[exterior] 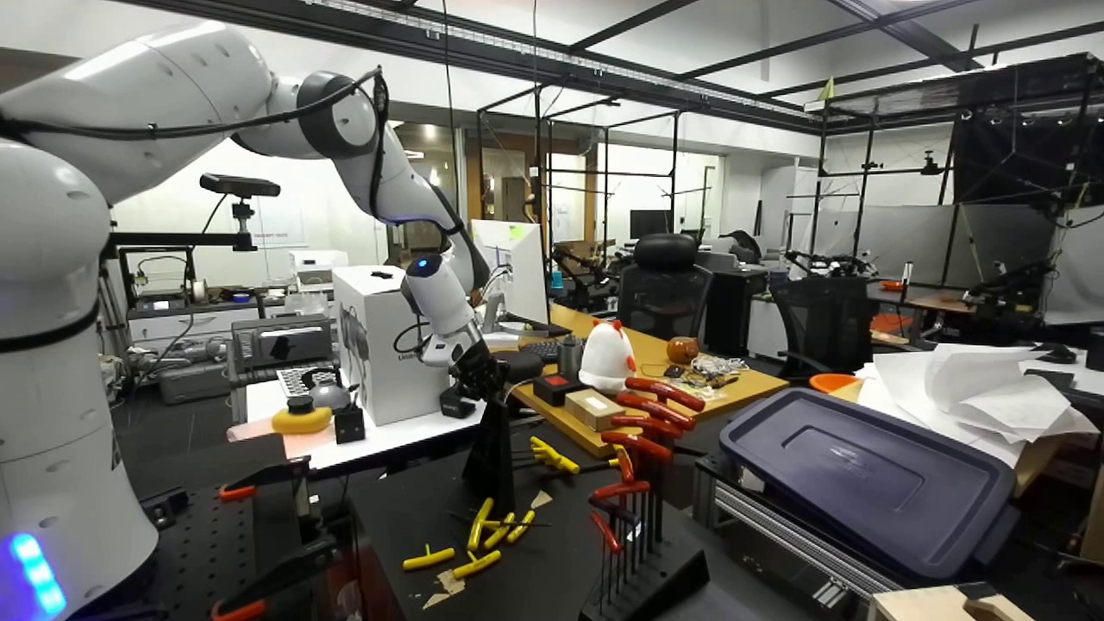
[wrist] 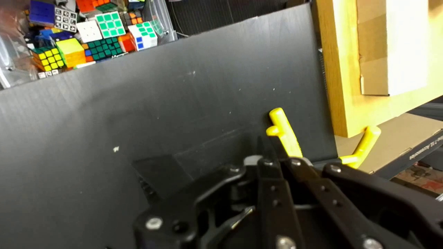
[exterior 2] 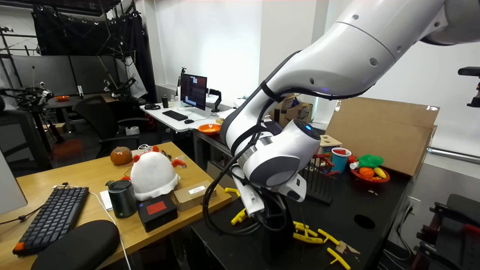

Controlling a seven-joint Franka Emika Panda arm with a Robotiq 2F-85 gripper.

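My gripper is shut over the black table [wrist: 104,124], and nothing clearly shows between its fingers. Just beyond the fingertips in the wrist view is a yellow T-handle [wrist: 286,132], its lower end hidden behind them. Another yellow handle [wrist: 362,148] sticks out past the table's edge. In exterior view 1, a tall dark shape [exterior: 491,466] stands directly below my gripper [exterior: 482,385]; whether they touch I cannot tell. More yellow-handled keys [exterior: 481,526] lie scattered on the table. Several red-handled keys [exterior: 642,445] stand upright in a black rack [exterior: 662,590].
Beside the black table is a wooden desk [exterior 2: 58,175] bearing a cardboard box [exterior 2: 191,195] and a white plush toy [exterior 2: 150,175]. A clear bin of puzzle cubes [wrist: 104,37] adjoins another edge. A red bowl [exterior 2: 369,179] and a blue cup [exterior 2: 340,162] occupy the far end.
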